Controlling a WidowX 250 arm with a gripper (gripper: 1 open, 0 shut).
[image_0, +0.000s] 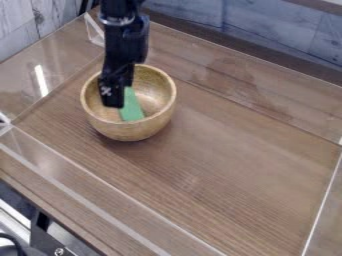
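A light wooden bowl (147, 128) sits on the wooden table at the left of centre, with a green elongated object (131, 107) inside it. My black gripper (114, 94) reaches down from the top into the bowl's left part, its fingers open, beside the green object. The fingertips are small and dark, and whether they touch the object I cannot tell.
The table (247, 170) is bare to the right and in front of the bowl. A wall runs along the back, and the table's edge shows at the lower left.
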